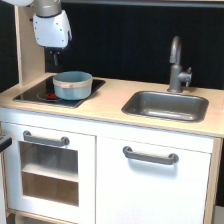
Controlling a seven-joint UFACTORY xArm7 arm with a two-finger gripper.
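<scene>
A pale blue-grey pot (pixel 72 92) with a light rim stands upright on the black stove top (pixel 41 97) at the back left of the counter. The white arm (pixel 52 30) comes down from the top left. Below it, the small dark gripper (pixel 56 59) hangs just above the pot, towards its left rear side. It looks apart from the pot, but its fingers are too small and dark against the backdrop to show how they stand.
A grey sink (pixel 166 106) with a tall faucet (pixel 177 70) is set into the right of the wooden counter. Bare counter (pixel 112 98) lies between stove and sink. Below are a glazed oven-like door (pixel 49 157) and a white cabinet door with a grey handle (pixel 150 156), both closed.
</scene>
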